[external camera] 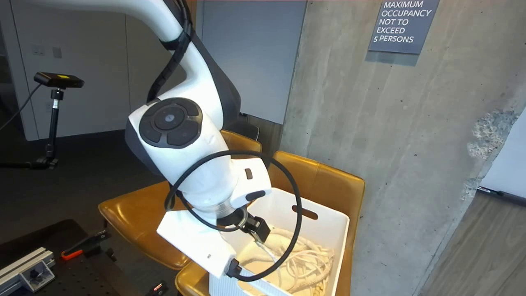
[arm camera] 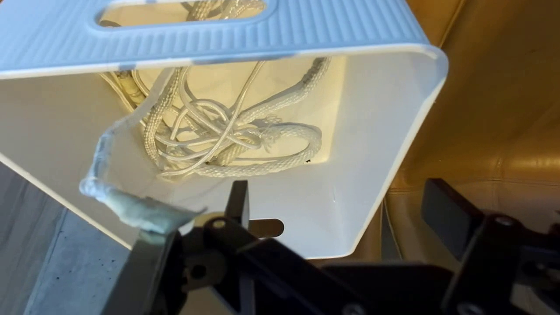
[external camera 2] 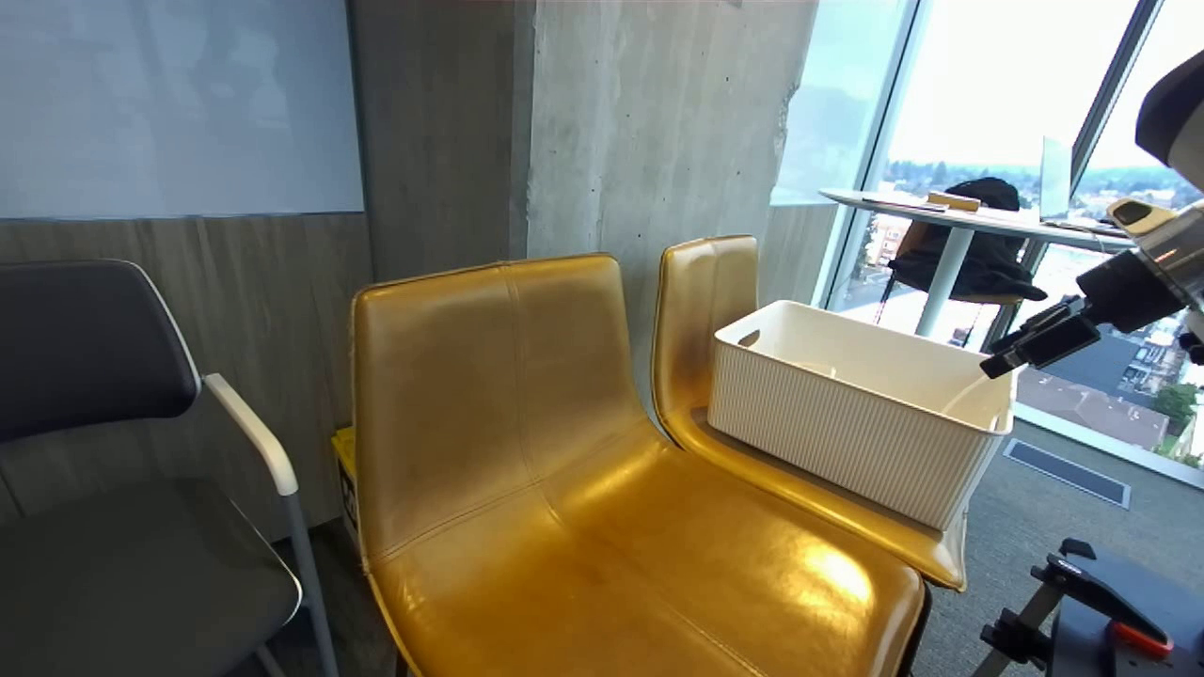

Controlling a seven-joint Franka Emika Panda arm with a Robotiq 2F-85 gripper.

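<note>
My gripper is open over the white bin (arm camera: pixel 383 131), its two dark fingers wide apart in the wrist view with nothing between their pads. A pale rope (arm camera: pixel 118 197) rises from the bin to the outer side of the left finger, its end lying against that finger rather than in the gap. What keeps it there cannot be told. More white rope (arm camera: pixel 286 157) lies in a tangle on the bin's floor. In exterior view 1 the gripper (external camera: pixel 260 232) hangs above the bin's near part, a strand of rope (external camera: pixel 267 250) dropping below it.
The bin stands on a tan chair (external camera 2: pixel 942 553); a second tan chair (external camera 2: pixel 497 417) is beside it. A concrete wall (external camera: pixel 394 148) rises behind. A dark table (external camera: pixel 91 271) with a clamp (external camera: pixel 84 246) is at the lower left. A black cable (external camera: pixel 297 197) loops around the wrist.
</note>
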